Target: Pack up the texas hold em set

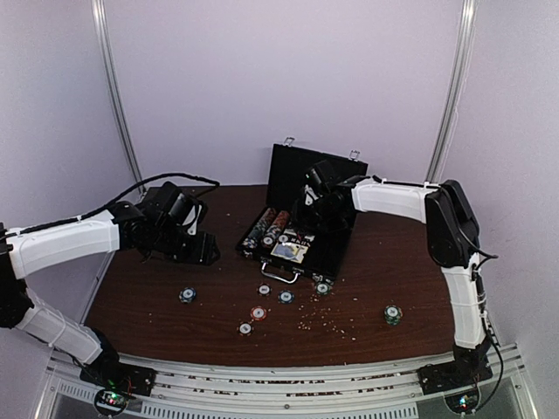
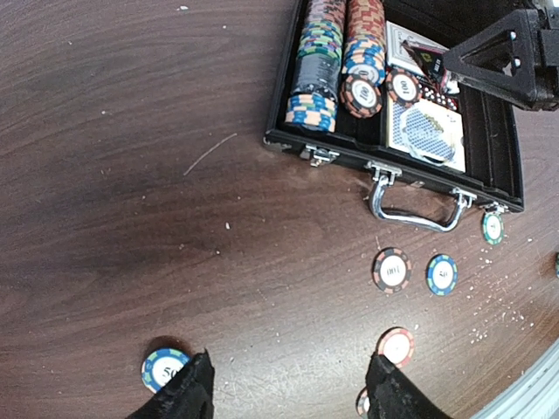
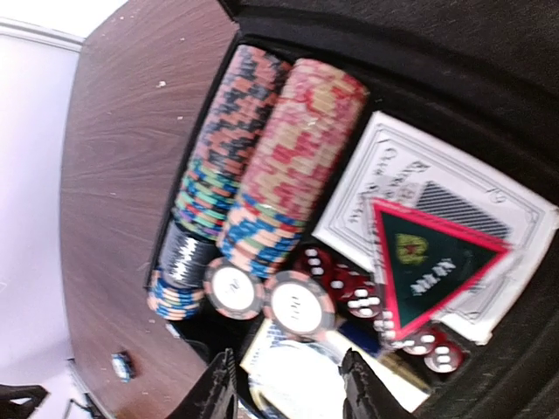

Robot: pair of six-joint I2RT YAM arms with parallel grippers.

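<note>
The black case [image 1: 327, 262] stands open with its lid up at the back. Two rows of poker chips [image 2: 319, 52] fill its left slots, and two loose chips [image 3: 299, 302] lie at their near ends. Two card decks [image 2: 428, 135], red dice [image 3: 341, 284] and a triangular ALL IN marker [image 3: 434, 262] are also inside. My right gripper hovers over the case, open and empty, above the nearer deck. To the left of the case, over bare table, my left gripper is open with nothing between its fingers.
Loose chips lie in front of the case: black [image 2: 391, 270], blue [image 2: 442, 274], red [image 2: 396, 346], green [image 2: 493, 228]. A blue-edged chip [image 1: 187, 295] lies at left, a chip stack [image 1: 392, 314] at right. Small crumbs [image 1: 323, 319] dot the front table.
</note>
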